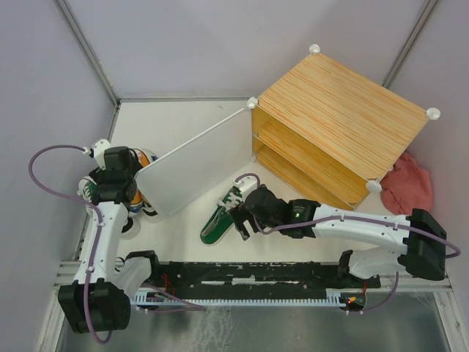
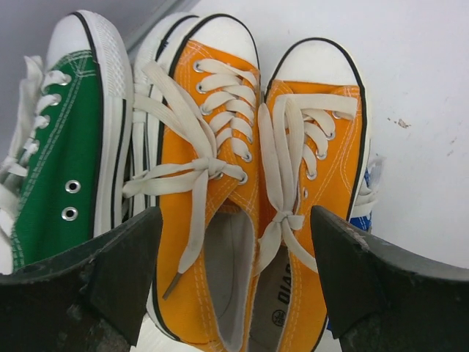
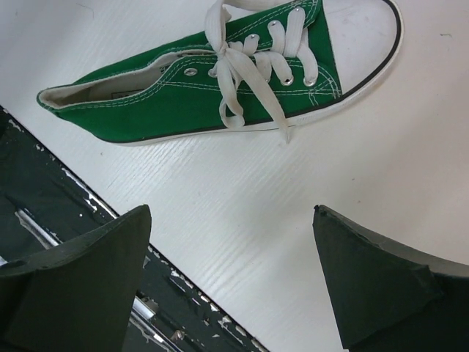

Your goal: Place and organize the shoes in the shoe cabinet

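In the left wrist view two orange shoes [image 2: 212,132] with cream laces lie side by side, toes away from me. A green shoe [image 2: 62,147] rests to their left, and a bit of a blue shoe [image 2: 364,209] shows at their right. My left gripper hovers over the orange pair, fingers apart, gripping nothing. The other green shoe [image 3: 220,73] lies on the floor by my right gripper, which is open and empty, a little off the shoe's side. To the right stands the wooden shoe cabinet [image 1: 341,110], its shelves empty where visible.
A white door panel [image 1: 198,161] extends from the cabinet toward the shoe group and partly hides it from above. Red cloth [image 1: 407,185] lies behind the cabinet at right. White floor [image 1: 168,121] is bare beyond the panel.
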